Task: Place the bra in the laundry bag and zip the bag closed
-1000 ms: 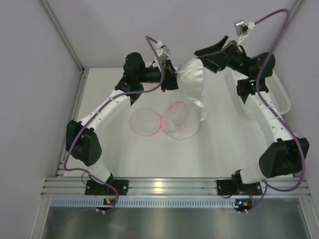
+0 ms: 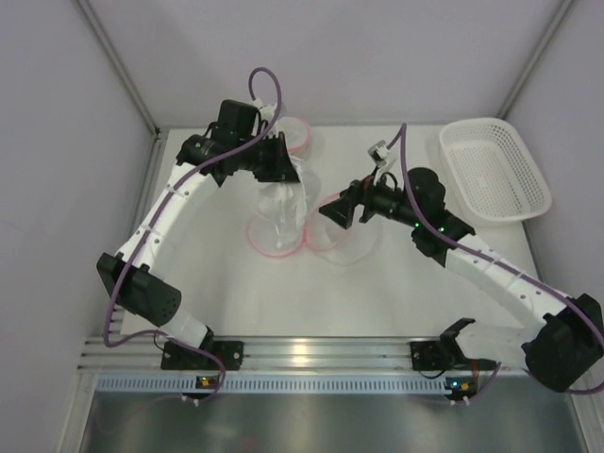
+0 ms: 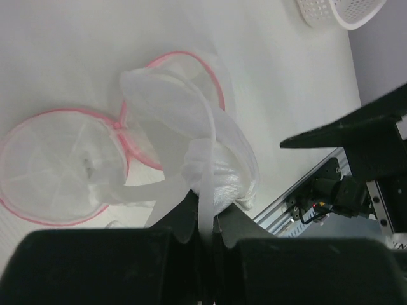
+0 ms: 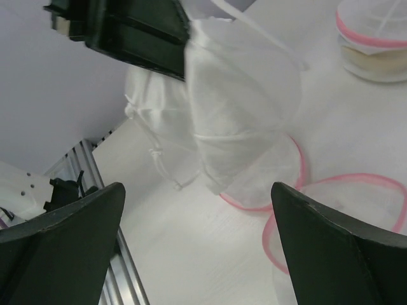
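A white bra (image 3: 219, 168) hangs from my left gripper (image 2: 294, 177), which is shut on its fabric. In the right wrist view the bra (image 4: 232, 101) dangles with its straps and a smooth cup showing. Below it on the table lies the mesh laundry bag (image 2: 332, 226), sheer white with pink edging, spread into two round halves; the bra covers part of the left half from above. My right gripper (image 2: 342, 209) stands open over the bag's right half, apart from the bra, with nothing between its fingers.
A white perforated basket (image 2: 495, 170) stands at the back right. Near the back of the table sits a round pink-edged mesh item (image 2: 295, 135). The front of the white table (image 2: 274, 307) is clear.
My left gripper has carried the bra leftward, from over the right side to above the bag's left half. The right gripper has come from the back right down to the bag's right half.
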